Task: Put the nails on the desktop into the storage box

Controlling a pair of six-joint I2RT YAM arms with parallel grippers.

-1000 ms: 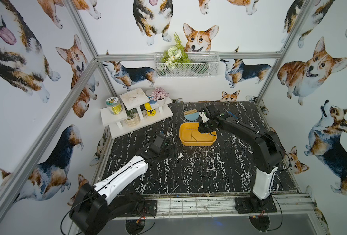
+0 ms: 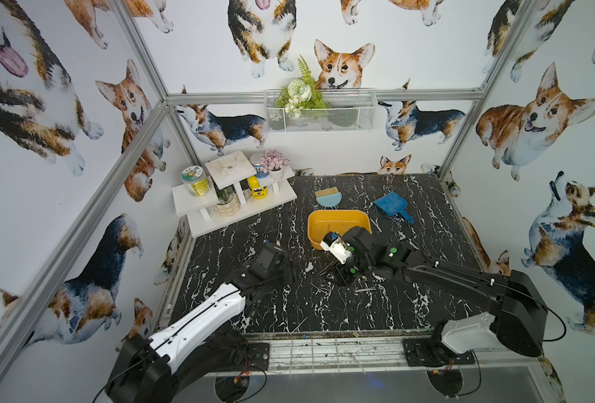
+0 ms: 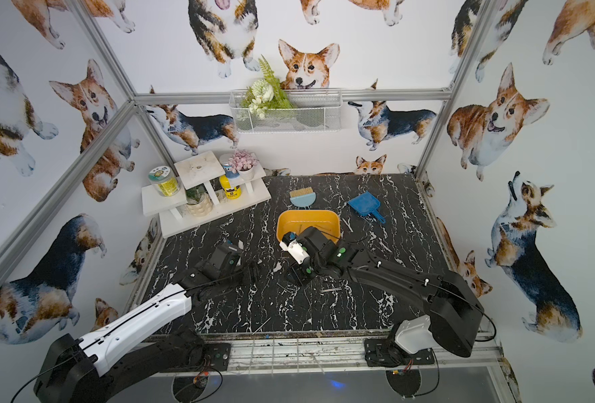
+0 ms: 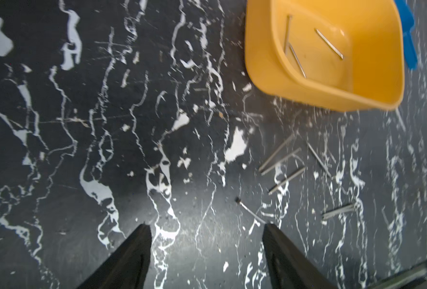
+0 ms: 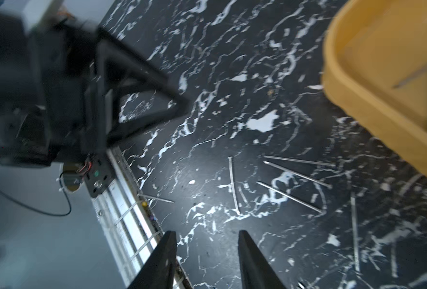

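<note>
The storage box is a yellow open tray; in the left wrist view several nails lie on its floor. Loose nails are scattered on the dark marbled desktop before it, among them one nail close to another nail, and a pair side by side. My right gripper is open above these nails, in front of the box, with nothing between its fingers. To the left of the nails my left gripper stands open and empty; one dark-headed nail lies just ahead of its right finger.
Behind the box are a small brush and a blue dustpan. A white shelf with jars and plants fills the back left. One nail lies near the desk's front edge. The right side of the desktop holds the blue dustpan and a few loose nails.
My right gripper has come from over the box toward the front, and now hangs over the loose nails. The left arm has drawn back slightly to the left.
</note>
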